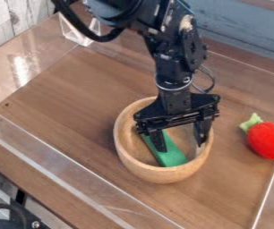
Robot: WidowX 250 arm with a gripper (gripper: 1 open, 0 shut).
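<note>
My gripper (pixel 179 134) hangs inside the rim of a light wooden bowl (pixel 154 172), its two black fingers apart, the left one lying over a green block (pixel 172 156) in the bowl. The block sits tilted on the bowl's floor. Whether anything is between the fingers is partly hidden.
A red plush vegetable with a green stem (pixel 268 139) lies right of the bowl. The wooden table (pixel 68 107) is clear on the left, with clear edge strips along its front and right, and a wall behind.
</note>
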